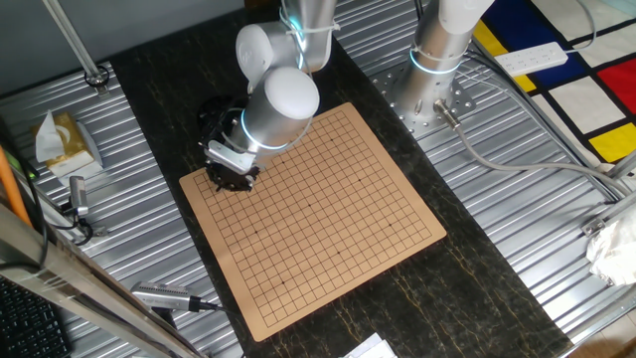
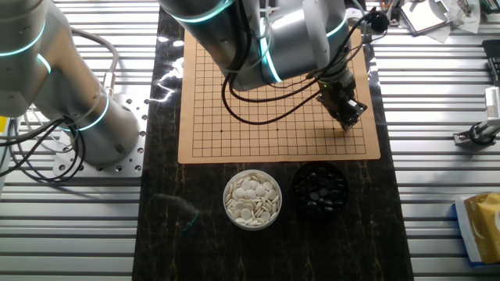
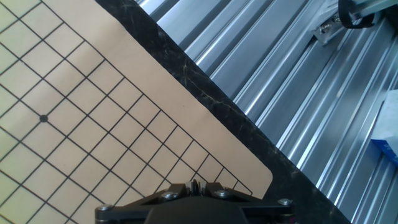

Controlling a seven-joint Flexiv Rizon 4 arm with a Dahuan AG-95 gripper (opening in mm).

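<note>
A tan grid board (image 1: 322,227) lies on the dark table, with no stones on its visible part. My gripper points down over the grid close to one corner of the board. Its fingertips meet in the wrist view, and nothing clearly shows between them. In exterior view 2 the gripper (image 2: 351,121) hangs over the board's right side. Just off the board's near edge there stand a white bowl (image 2: 251,226) of white stones (image 2: 252,195) and a black bowl (image 2: 294,193) with black stones (image 2: 322,193). The arm hides part of the board.
A tissue box (image 1: 72,149) stands left of the dark table, on the ribbed metal surface. The robot's base (image 1: 429,94) is bolted down at the right. White paper (image 1: 372,347) lies at the front edge. Most of the board is clear.
</note>
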